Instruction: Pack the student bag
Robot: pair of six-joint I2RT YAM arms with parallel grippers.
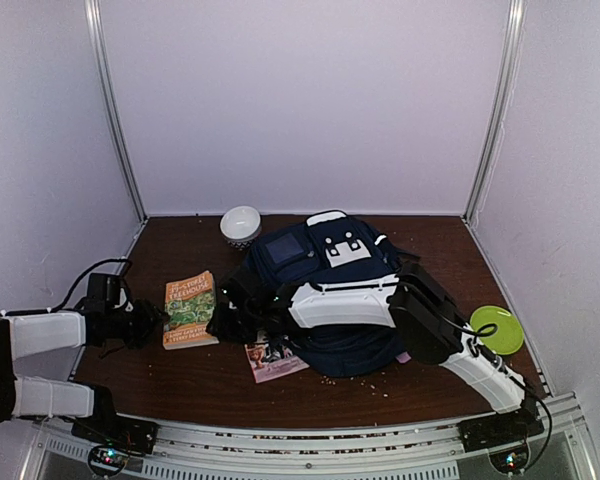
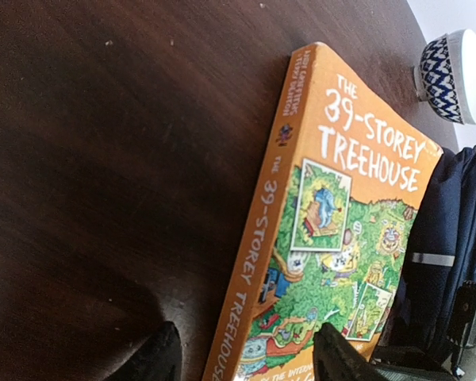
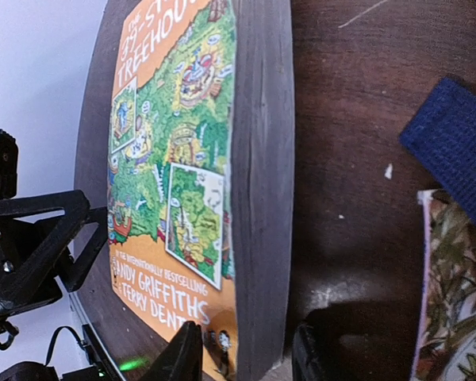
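The orange and green treehouse book [image 1: 189, 312] lies cover up on the table, left of the dark blue backpack [image 1: 345, 252]. At the book's left side is my left gripper [image 1: 162, 317]; in the left wrist view its parted fingers [image 2: 160, 357] appear either side of the spine edge. My right gripper [image 1: 216, 325] is at the opposite side. In the right wrist view its fingers [image 3: 187, 353] stand apart, with the book's page edge [image 3: 262, 198] between them; whether they touch it I cannot tell. Partly under my right arm lies a thinner pink book [image 1: 276, 366].
A patterned white bowl [image 1: 241, 224] stands behind the backpack's left side. At the far right is a green plate [image 1: 498, 330], partly covered by my right arm's cable. A pink item [image 1: 403, 357] peeks out beside the bag. The front left table is clear.
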